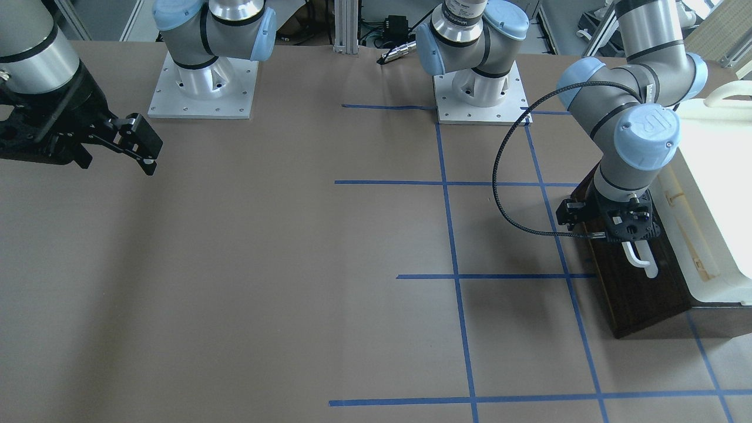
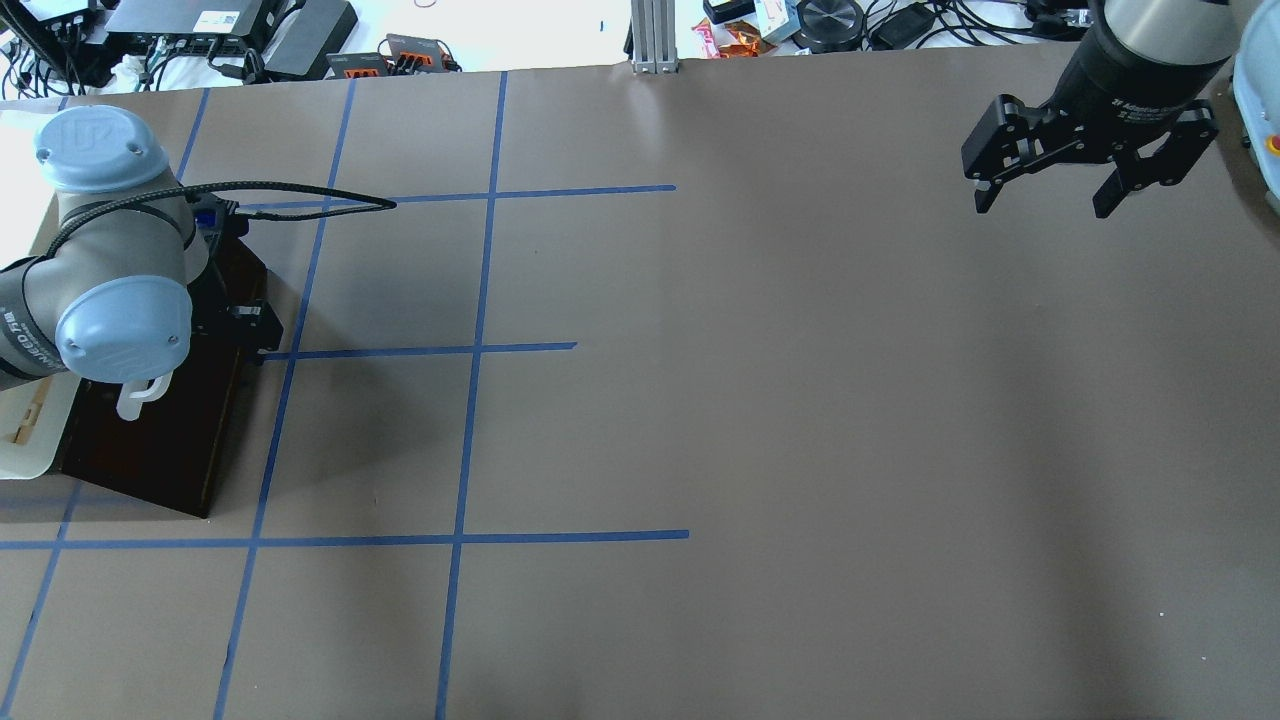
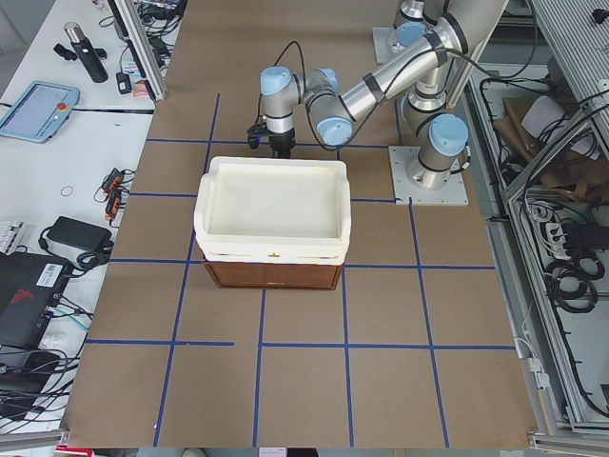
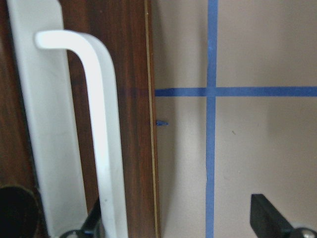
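Note:
A dark wooden box (image 1: 638,296) with a cream inner tub (image 3: 272,205) stands on the taped table. On its side is a white handle (image 4: 106,124), filling the left of the wrist view. My gripper (image 1: 610,218) is down at that side, over the handle. In the wrist view its fingers are apart: one dark finger lies against the handle's lower part, partly hidden behind it, the other (image 4: 267,220) is over bare table to the right.
Another arm's black gripper (image 2: 1086,162) hangs over the far side of the table. The two arms' bases stand along the back edge. The middle of the table is clear. A cable loops from my wrist.

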